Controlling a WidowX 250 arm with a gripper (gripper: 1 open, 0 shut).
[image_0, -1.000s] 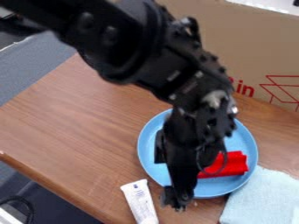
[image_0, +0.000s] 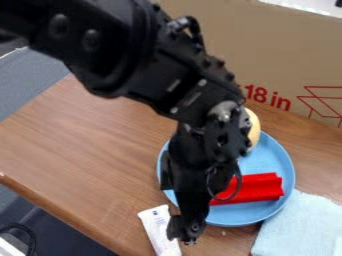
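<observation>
The black arm reaches down from the top left, and its gripper (image_0: 190, 230) hangs in front of the blue plate's left part, low and near its front edge; the arm hides whether anything is between the fingertips. A red object (image_0: 254, 188) lies on the blue plate (image_0: 270, 151). Behind the wrist, something yellow (image_0: 253, 124) is partly visible at the back of the plate. A white packet (image_0: 156, 228) lies on the table just left of the gripper.
A light blue cloth (image_0: 301, 225) lies at the right front. A cardboard box (image_0: 267, 45) stands behind. The wooden table (image_0: 80, 140) is clear on the left, with a dark drop beyond its front edge.
The arm has moved left and slightly back over the last second, uncovering more of the red object and the yellow item. The objects on the table look unmoved.
</observation>
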